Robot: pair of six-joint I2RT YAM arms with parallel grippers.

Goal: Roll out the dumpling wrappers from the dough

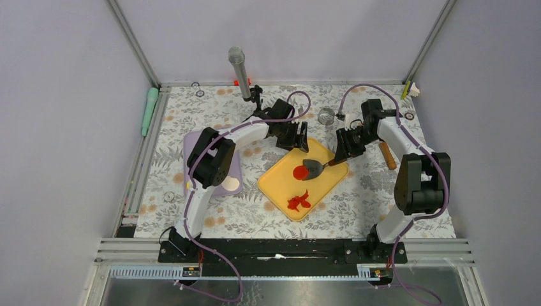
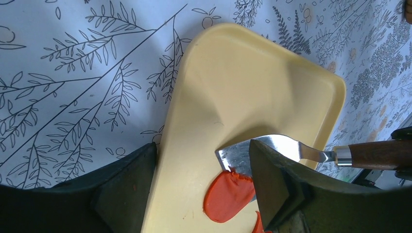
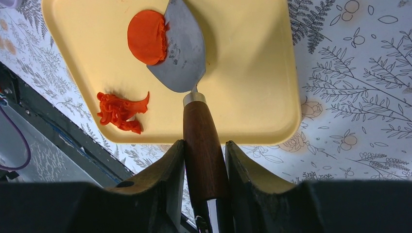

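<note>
A yellow tray (image 1: 281, 178) holds a flat red dough round (image 3: 145, 38) and a crumpled red scrap heap (image 3: 120, 112). A metal spatula (image 3: 184, 58) lies under the round's edge, its wooden handle (image 3: 201, 141) between the fingers of my right gripper (image 1: 346, 145); how tightly they close on it is unclear. My left gripper (image 1: 295, 139) stands open at the tray's back left corner, its fingers either side of the rim, as the left wrist view shows.
A purple tray (image 1: 235, 172) with a pale round is under the left arm. A glass (image 1: 326, 116) stands behind; a wooden rolling pin (image 1: 387, 155) lies right. A microphone-like post (image 1: 237, 64) stands at the back.
</note>
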